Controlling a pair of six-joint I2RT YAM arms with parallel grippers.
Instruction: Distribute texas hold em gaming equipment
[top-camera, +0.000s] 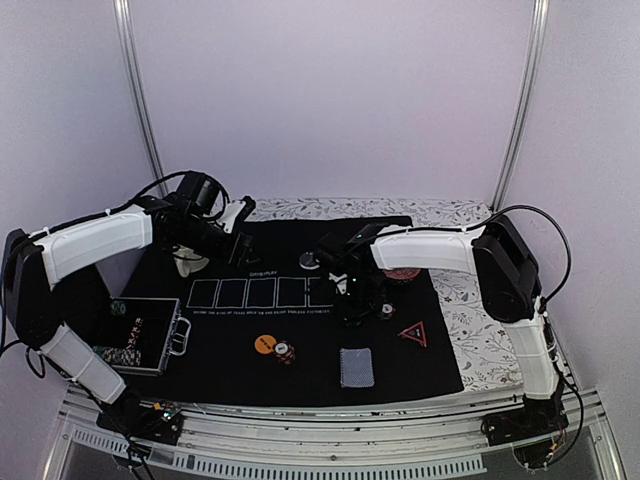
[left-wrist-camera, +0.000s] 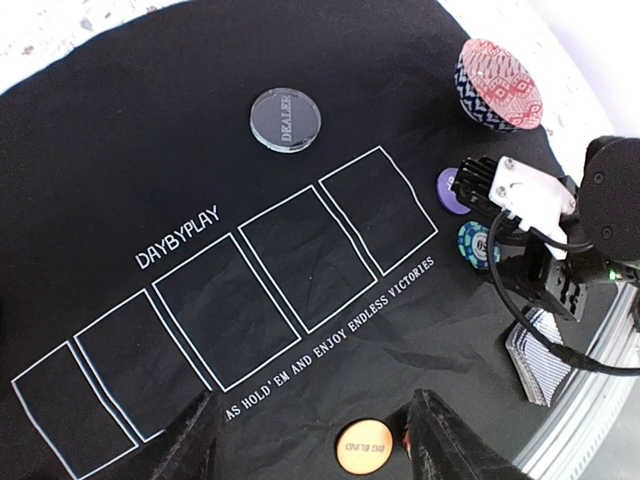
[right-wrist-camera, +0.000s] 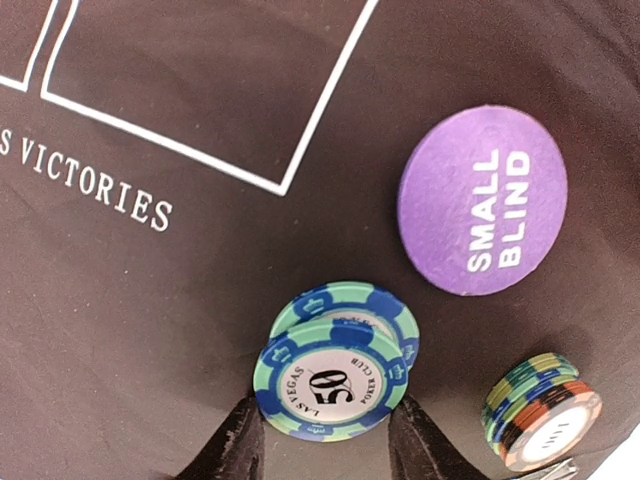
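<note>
My right gripper is low over blue 50 chips (right-wrist-camera: 330, 385), its fingertips either side of the top one; whether they touch it is unclear. A second chip lies partly beneath. The purple small blind button (right-wrist-camera: 482, 200) and a mixed chip stack (right-wrist-camera: 540, 410) lie to the right. My left gripper hangs part open over the mat's left, nothing visible between its fingers. The dealer button (left-wrist-camera: 285, 120), orange big blind button (left-wrist-camera: 364, 446) and deck of cards (top-camera: 356, 366) lie on the mat.
The chip case (top-camera: 170, 335) sits at the left, a patterned bowl (left-wrist-camera: 497, 85) at the back right, a red triangle marker (top-camera: 414, 334) at the right. Five card outlines cross the middle; the front-left mat is mostly clear.
</note>
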